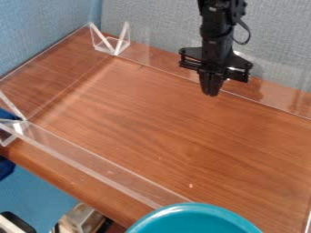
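My gripper (pixel 212 84) hangs from the black arm at the top centre right, over the back of the wooden board (pixel 145 136), close to the clear back wall. Its two fingers are drawn together, and nothing shows between them. A teal round container (pixel 195 215) sits at the bottom edge of the view, far below the gripper.
Clear walls edge the board, with white corner brackets (pixel 111 47) at the back left and at the left side. A blue object (pixel 5 167) lies at the left edge. The middle of the board is bare.
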